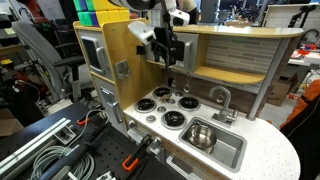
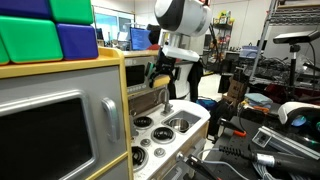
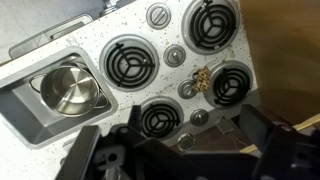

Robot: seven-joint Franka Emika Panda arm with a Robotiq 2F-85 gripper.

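Note:
My gripper [image 1: 165,62] hangs open above the toy kitchen's counter, in front of the microwave. From the other side, the second exterior view also shows the gripper [image 2: 160,76] high over the stove. In the wrist view, its dark fingers [image 3: 128,140] stand wide apart with nothing between them. Below are several coil burners [image 3: 131,64] on a speckled white top. A small brown-yellow object [image 3: 203,78] lies between two burners. A metal pot [image 3: 70,91] rests in the grey sink [image 3: 22,112], well away from the gripper.
A faucet [image 1: 224,98] rises behind the sink. The microwave [image 1: 170,47] and a wooden shelf [image 1: 232,74] bound the space behind the stove. Colored blocks [image 2: 77,41] top the cabinet at the side. White counter [image 1: 265,145] beyond the sink is clear.

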